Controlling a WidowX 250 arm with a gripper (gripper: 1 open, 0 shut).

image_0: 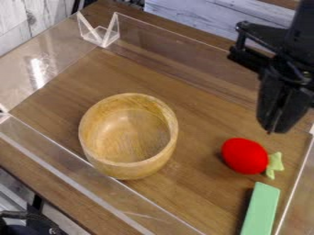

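My black gripper (274, 119) hangs in the upper right of the camera view, its fingers shut and pointing down, with nothing seen between them. Below it a red oval object (243, 154) lies on the wooden surface, with a small pale green piece (274, 165) beside it at the right. A wooden bowl (128, 162) stands at the left middle, empty. A long mint green block (260, 209) lies at the lower right.
Clear walls (172, 48) border the wooden work area. A clear angular bracket (101, 27) is at the upper left. The wood between the bowl and the back wall is bare.
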